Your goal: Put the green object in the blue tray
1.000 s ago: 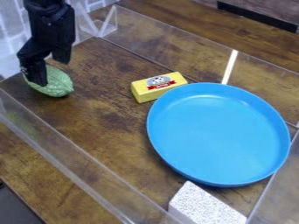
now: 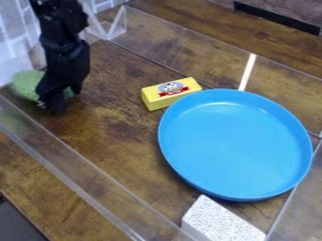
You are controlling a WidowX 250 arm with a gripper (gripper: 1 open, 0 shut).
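The green object (image 2: 25,85) is at the far left, against the clear wall of the enclosure. Much of it is hidden behind my black gripper (image 2: 58,100), which is low over the wood right beside it. A little green also shows around the dark fingers. Whether those fingers are apart or together is unclear from this angle. The blue tray (image 2: 235,146), round and empty, lies at the right, well away from the green object.
A yellow box (image 2: 170,92) lies just left of the tray's upper rim. In front of the tray is a white speckled block (image 2: 223,220). Clear walls bound the wooden surface; its middle, between gripper and tray, is bare.
The gripper has come down beside the green object. That object has shifted left, toward the wall, and is now more hidden. Tray, yellow box and white block are unmoved.
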